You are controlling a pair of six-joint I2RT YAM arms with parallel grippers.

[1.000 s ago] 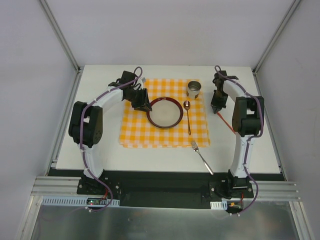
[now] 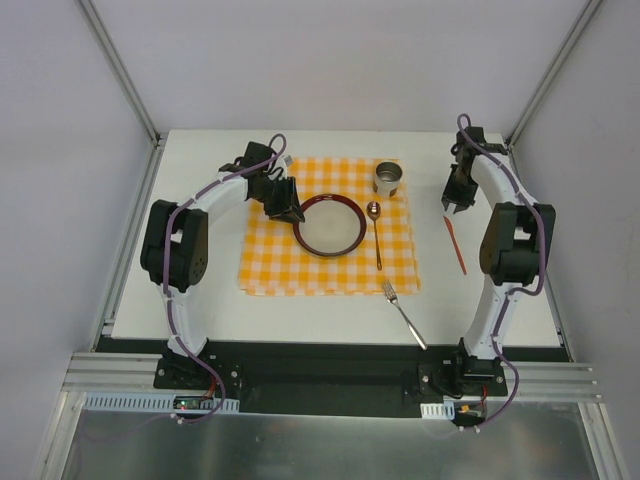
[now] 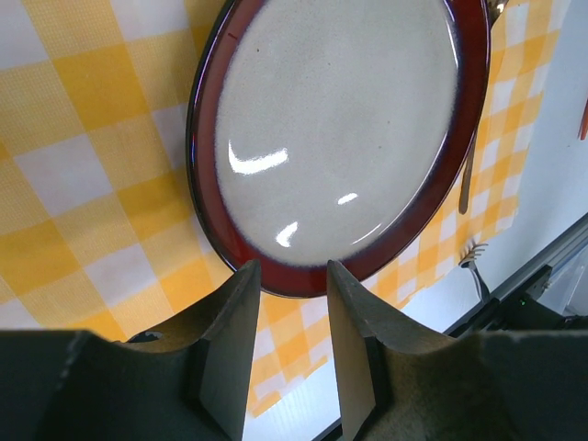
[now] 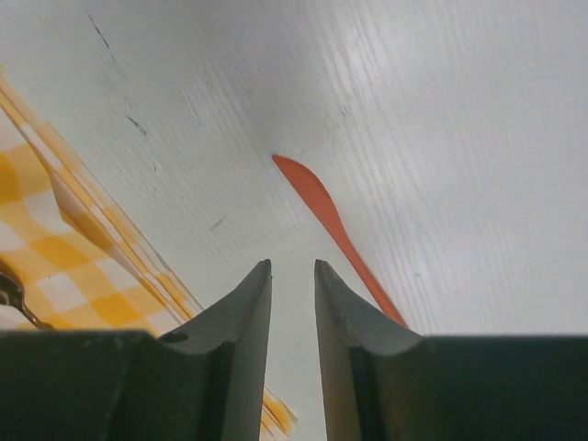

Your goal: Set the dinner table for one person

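Observation:
A yellow checked placemat [image 2: 270, 270] holds a red-rimmed plate [image 2: 329, 226], a spoon [image 2: 374, 212] right of it and a metal cup [image 2: 387, 179] behind. My left gripper is part open, empty, over the plate's left rim. My right gripper is part open, empty, above the white table near a red knife [image 4: 322, 207], which lies right of the mat. A fork [image 2: 408, 320] lies off the mat's front right corner, its handle at the table's front edge.
Bare table [image 2: 150, 310] surrounds the mat, with most free room at front left and back right. Grey walls and metal rails bound the table.
My right arm has moved right, away from the knife's tip, and the knife now lies more upright in the top view. The left arm is nearly still.

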